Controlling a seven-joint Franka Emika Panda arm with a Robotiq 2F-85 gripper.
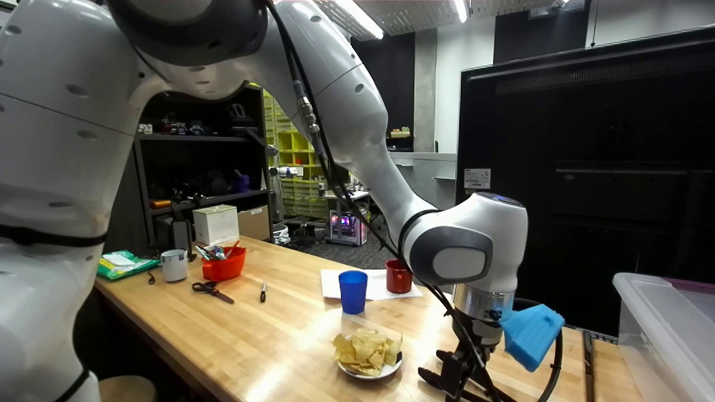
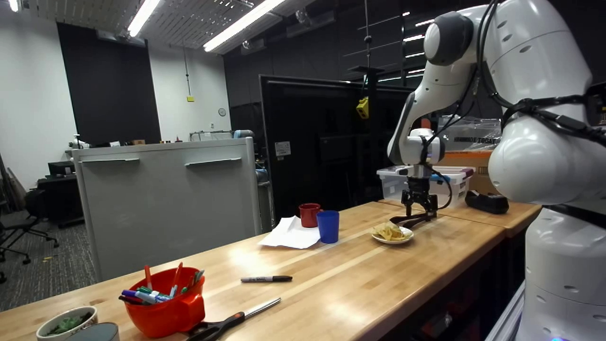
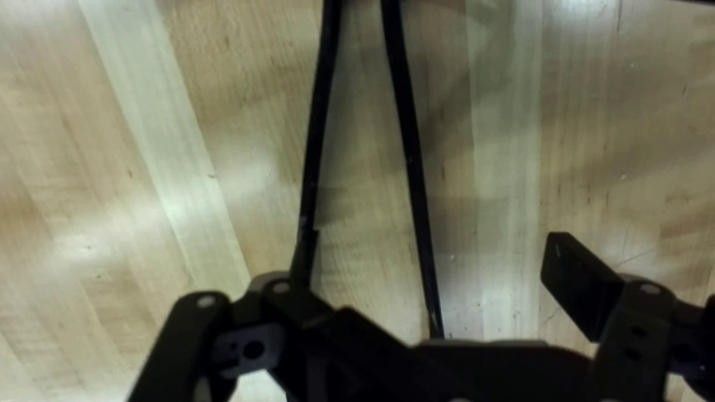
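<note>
My gripper (image 2: 419, 207) hangs low over the table at its far right end, pointing down, its fingers open. Beneath it in exterior view 2 lies a dark, long implement (image 2: 406, 219), possibly tongs, reaching toward the plate. Two slim black rods (image 3: 413, 164) run up the wrist view, wider apart at the bottom; their lower ends disappear at the gripper's body. One fingertip (image 3: 580, 285) shows to the right, clear of the rods. Whether the left finger touches a rod is unclear. A white plate (image 1: 370, 375) with yellow chips (image 1: 367, 350) stands beside the gripper.
Behind the plate stand a blue cup (image 1: 352, 292) and a red mug (image 1: 399, 277) by white paper (image 2: 289, 233). A marker (image 2: 267, 279), scissors (image 2: 227, 326) and a red pen holder (image 2: 165, 309) occupy the other end. A clear bin (image 1: 660, 328) is at right.
</note>
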